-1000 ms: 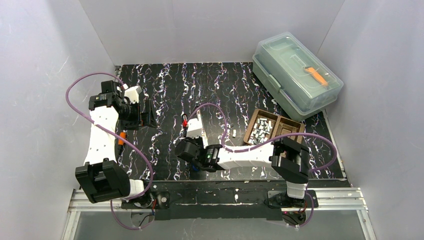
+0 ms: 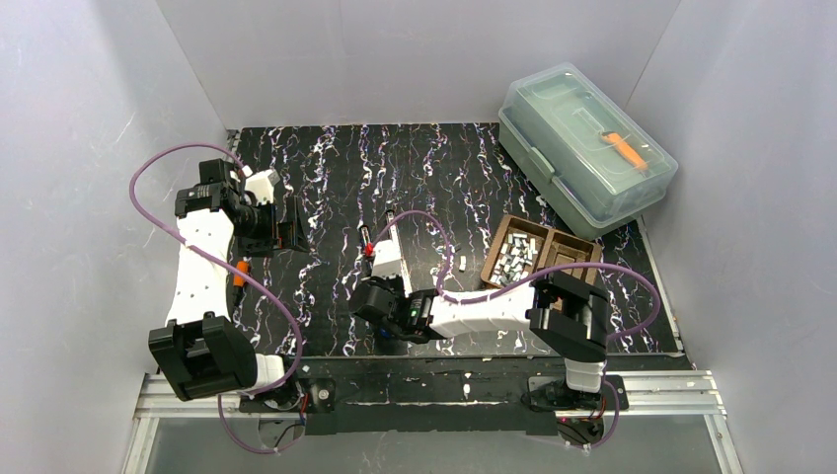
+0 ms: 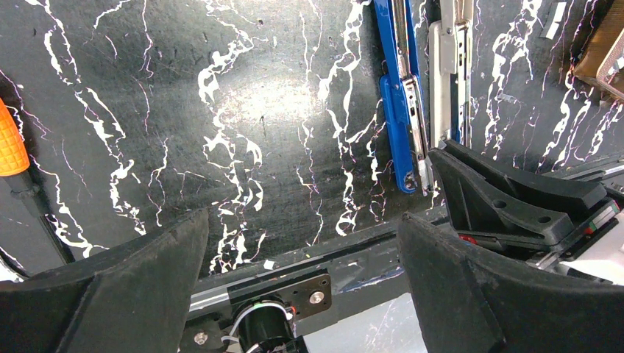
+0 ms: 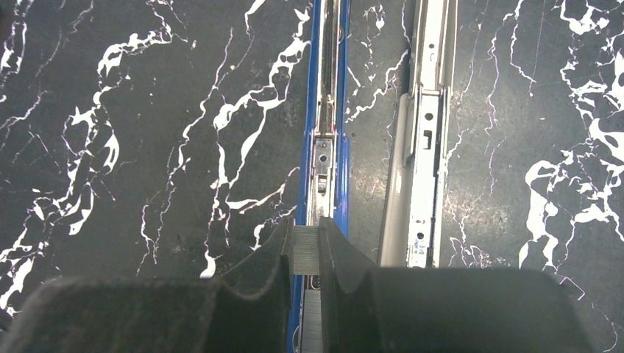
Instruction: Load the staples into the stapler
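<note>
An opened blue stapler [image 3: 398, 110] lies lengthwise on the dark marbled table, its metal channel showing. Beside it is a second opened stapler, pale grey [image 4: 424, 147]. In the right wrist view, a short strip of staples [image 4: 306, 254] is pinched in my right gripper, whose fingers are shut on it. From that view the strip lines up over the near part of the blue stapler's channel; whether it touches the channel I cannot tell. My left gripper stands open and empty, away to the left of both staplers.
A brown divided box [image 2: 542, 252] with staple strips sits to the right, in front of a green lidded case [image 2: 582, 148]. One loose strip [image 2: 462, 264] lies left of the box. An orange-handled tool [image 3: 10, 143] lies at the left.
In the top view my right gripper has shifted slightly to the right over the staplers. My left arm and the other objects stay where they were.
</note>
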